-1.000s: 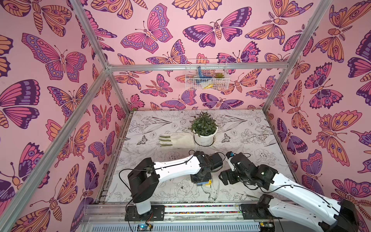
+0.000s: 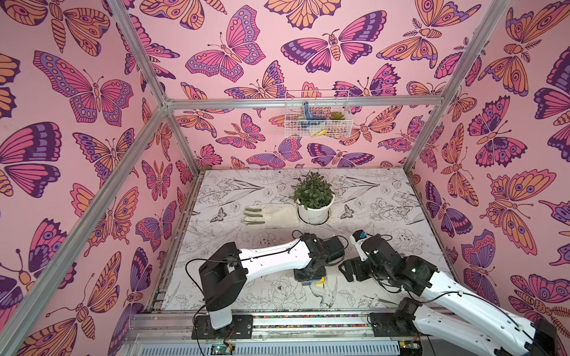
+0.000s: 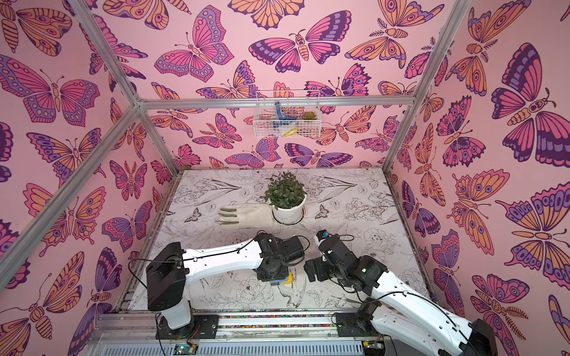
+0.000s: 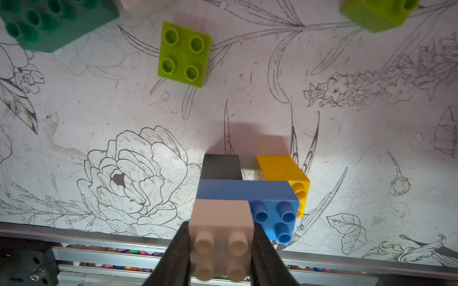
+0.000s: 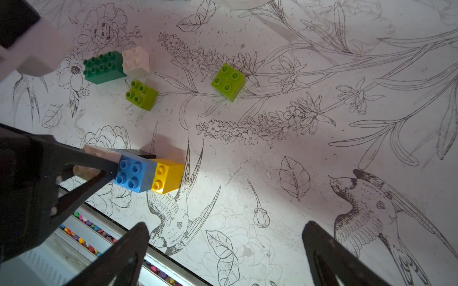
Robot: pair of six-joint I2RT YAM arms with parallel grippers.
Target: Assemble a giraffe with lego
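My left gripper is shut on a pale pink brick (image 4: 221, 217). Against it sit a blue brick (image 4: 272, 219), a dark brick (image 4: 220, 166) and a yellow brick (image 4: 279, 166), low over or on the table; I cannot tell which. Two lime bricks (image 4: 183, 54) (image 5: 141, 95), a green brick (image 5: 102, 67) and a light pink brick (image 5: 136, 61) lie farther back. My right gripper is open over bare table, right of the held bricks, nothing between its fingers.
A potted plant (image 2: 313, 210) and a white glove (image 2: 270, 214) lie at the back of the table (image 2: 386, 207). A wire basket (image 2: 318, 125) hangs on the back wall. A metal rail runs along the front edge.
The right arm and gripper have shifted slightly. The left arm has moved very little, staying over the bricks near the front edge.
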